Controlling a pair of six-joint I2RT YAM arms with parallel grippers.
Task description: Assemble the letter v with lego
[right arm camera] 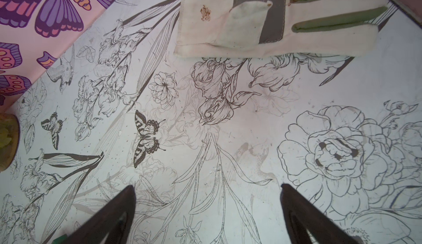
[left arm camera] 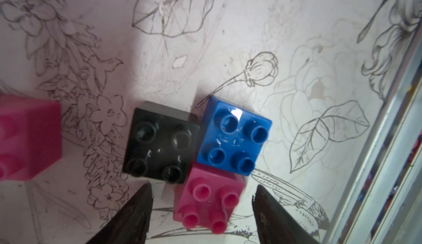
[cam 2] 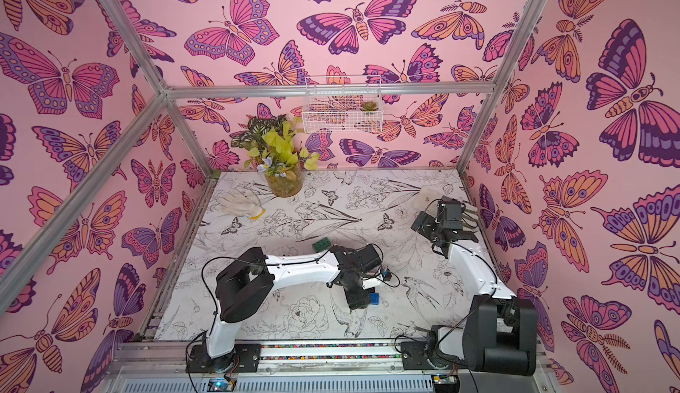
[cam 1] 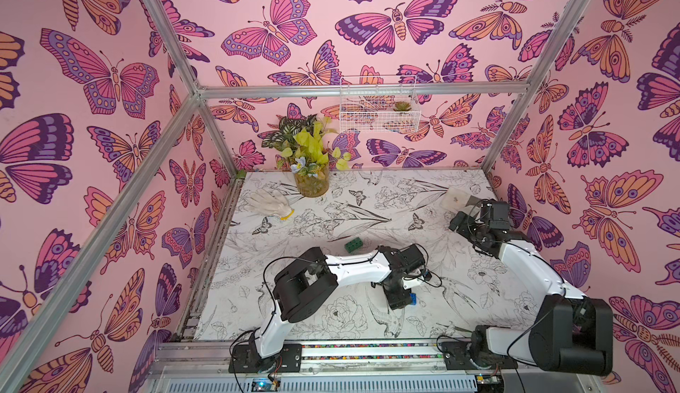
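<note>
In the left wrist view a black brick (left arm camera: 160,142), a blue brick (left arm camera: 234,134) and a pink brick (left arm camera: 209,197) lie close together on the table, studs up. My left gripper is open, its fingers either side of the pink brick. Another pink brick (left arm camera: 26,137) shows at that view's left edge. From above, the left arm hides most of this group; only the blue brick (cam 1: 413,298) peeks out. A dark green brick (cam 1: 353,245) lies behind the left arm. My right gripper is open and empty over bare table at the right.
A white glove (cam 1: 269,203) and a plant pot (cam 1: 312,181) stand toward the back left. Another glove (right arm camera: 206,19) lies near the right gripper. A rail (left arm camera: 373,147) runs along the table's front edge. The middle back of the table is clear.
</note>
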